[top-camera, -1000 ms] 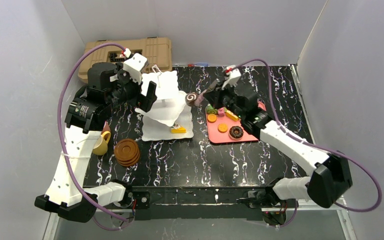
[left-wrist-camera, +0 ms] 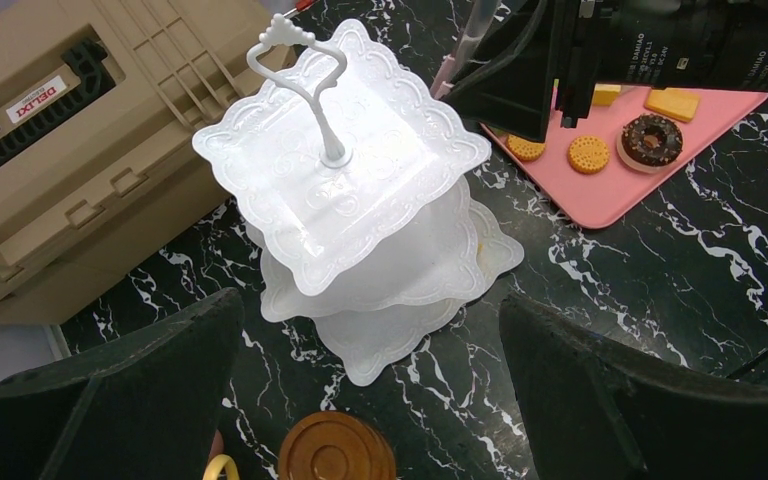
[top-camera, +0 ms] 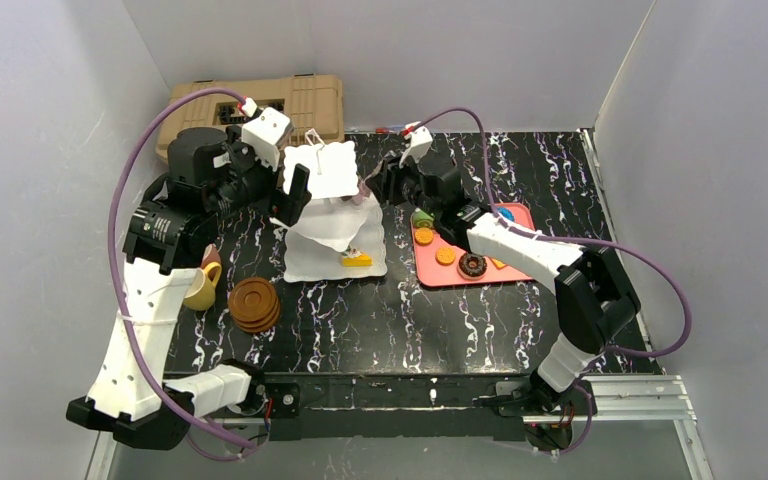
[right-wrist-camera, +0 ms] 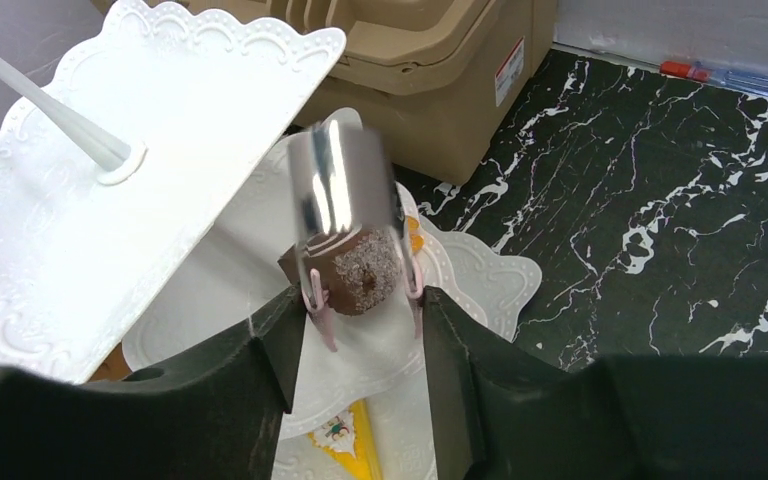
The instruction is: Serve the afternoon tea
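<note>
The white three-tier stand (left-wrist-camera: 380,120) is at centre. In the right wrist view, my right gripper holds silver tongs (right-wrist-camera: 340,175) with pink tips over the middle tier, around a brown, sugar-topped pastry (right-wrist-camera: 365,270); whether the tips still grip it is unclear. A yellow cake slice (top-camera: 357,259) sits on the bottom tier. My left gripper (top-camera: 290,192) is open beside the stand, empty. A pink tray (left-wrist-camera: 600,200) at right carries biscuits (left-wrist-camera: 588,154), a chocolate donut (left-wrist-camera: 649,142) and other pastries.
A tan case (top-camera: 190,100) stands behind at left. Brown coasters (top-camera: 255,300) and a yellow mug (top-camera: 200,290) are at front left. The front middle of the marble table is clear.
My right arm has swung left and back, carrying the tongs and pastry from beside the stand to over its middle tier. The left arm has barely moved.
</note>
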